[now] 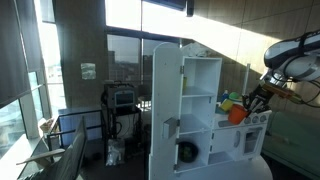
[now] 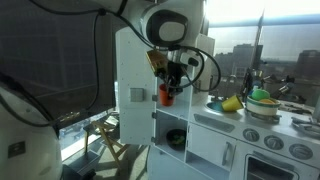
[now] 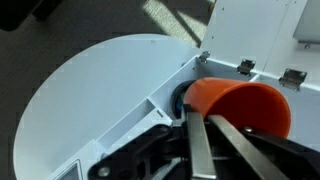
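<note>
An orange cup [image 3: 245,106] hangs from my gripper, which is shut on its wall; in the wrist view one finger shows against the cup's side, and the cup's mouth faces the camera at a tilt. In exterior view 2 the cup [image 2: 166,96] is in the air below the gripper [image 2: 168,80], in front of the open white cabinet. Exterior view 1 has the cup [image 1: 238,115] in front of the counter, with the gripper [image 1: 256,103] just to its right.
The white toy kitchen's tall door [image 1: 165,112] stands open beside its shelves [image 1: 200,128]. Inside, a dark bowl [image 1: 187,151] sits low. A yellow cup [image 2: 232,103] and a pot-like stack [image 2: 262,104] are on the counter [image 2: 215,116]. A pale round surface [image 3: 70,95] lies beside the unit.
</note>
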